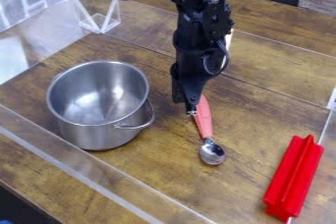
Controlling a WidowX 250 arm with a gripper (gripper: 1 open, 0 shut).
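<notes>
A spoon with a pink handle (202, 119) and a metal bowl end (211, 152) lies on the wooden table, its handle end under my gripper (187, 101). The black gripper points down from the top of the view, its tips low at the upper end of the handle; whether anything is between them is unclear. A steel pot (98, 105) sits to the left of the spoon, its wire handle toward the spoon.
A red elongated object (294, 177) lies at the front right. A white item is partly hidden behind the arm. Clear plastic pieces stand at the back left. The table's right middle is clear.
</notes>
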